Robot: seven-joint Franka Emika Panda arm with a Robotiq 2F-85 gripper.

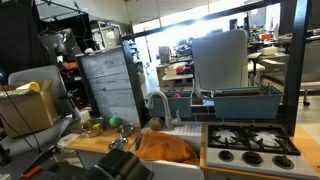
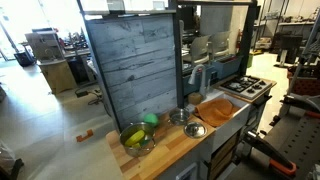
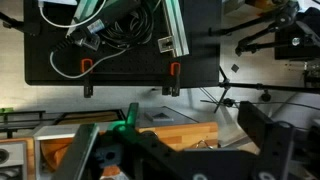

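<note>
My gripper is open in the wrist view, its dark, blurred fingers (image 3: 266,142) spread apart with nothing seen between them. Below it lie the edge of a black table and a strip of the counter. On the wooden counter (image 2: 170,152), exterior view 2 has a metal bowl (image 2: 137,140) holding something yellow-green, a green item (image 2: 151,119) behind it, a silver pot (image 2: 180,116) and a round metal piece (image 2: 195,130). An orange cloth (image 1: 166,147) is spread by the sink. Whether the gripper shows in the exterior views, I cannot tell.
A stove (image 1: 250,146) with several burners and knobs fills the counter's right end. Behind it stands a blue rack (image 1: 248,109), with a faucet (image 1: 160,108) to its left. Grey panels (image 2: 140,65) wall off the back. Cables (image 3: 130,35) lie on the black table.
</note>
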